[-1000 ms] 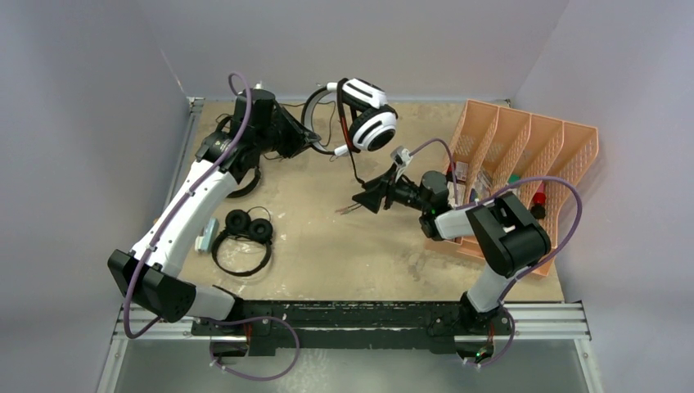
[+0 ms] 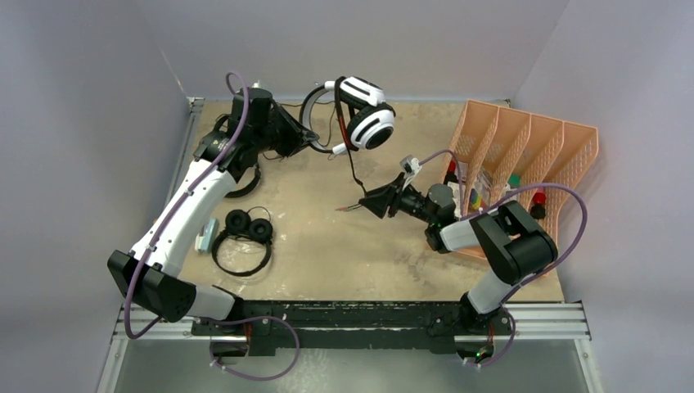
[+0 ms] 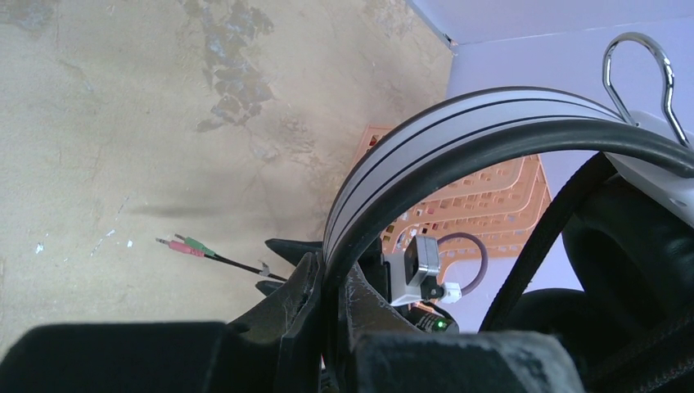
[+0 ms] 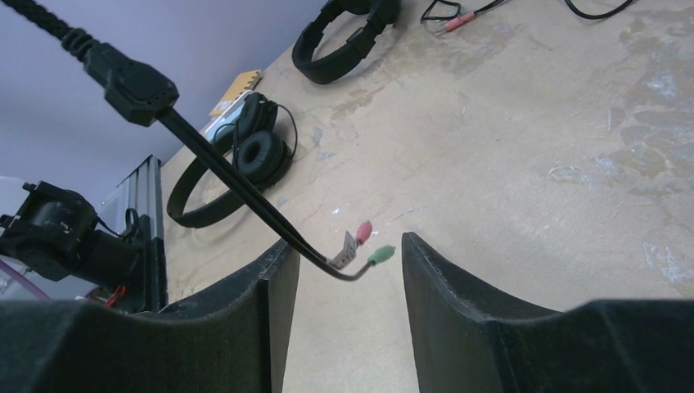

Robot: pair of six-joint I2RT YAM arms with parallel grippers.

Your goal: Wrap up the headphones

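Observation:
My left gripper (image 2: 309,139) holds the white headphones (image 2: 368,123) aloft by the headband (image 3: 393,155), shut on it. Their dark cable (image 4: 213,160) hangs down to my right gripper (image 2: 372,201), which is part open in the right wrist view, the cable's lower end passing in front of its left finger and the pink plug (image 4: 363,232) and green plug (image 4: 381,254) showing between or just beyond the fingertips. Whether it touches the cable I cannot tell.
Black headphones (image 2: 241,254) lie at the front left, another black pair (image 4: 344,49) farther back with loose cables. An orange divided rack (image 2: 565,147) stands on the right. The middle of the board (image 2: 327,246) is clear.
My right gripper and arm have shifted a little toward the front and right, but the cable end has stayed about where it was. The left arm and held headphones are unchanged.

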